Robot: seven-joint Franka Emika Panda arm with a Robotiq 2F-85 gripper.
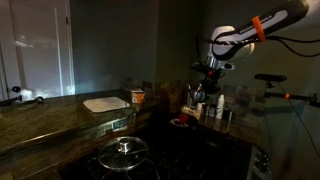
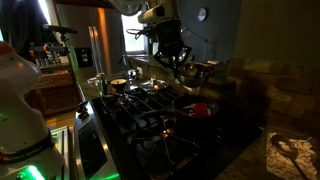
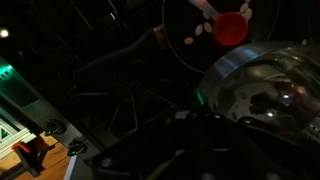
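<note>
My gripper (image 1: 208,76) is high above the far end of the stovetop, pointing down. In exterior view 2 the gripper (image 2: 178,62) hangs above and behind a dark pan (image 2: 181,101). Its fingers are dark and small, and they look shut; I see nothing clearly between them. Inside the pan lies a red cup-like item (image 3: 231,29), seen from above in the wrist view. A shiny, curved, see-through or metallic piece (image 3: 265,85) fills the wrist view's right side; whether it touches my fingers is hidden in shadow.
A glass-lidded pan (image 1: 123,153) occupies the near end of the stove. The counter (image 1: 45,120) holds a pale board (image 1: 106,104) and an orange-white tub (image 1: 138,96). Bottles (image 1: 220,106) stand by the wall. A spoon rest (image 2: 290,155) lies at exterior view 2's right.
</note>
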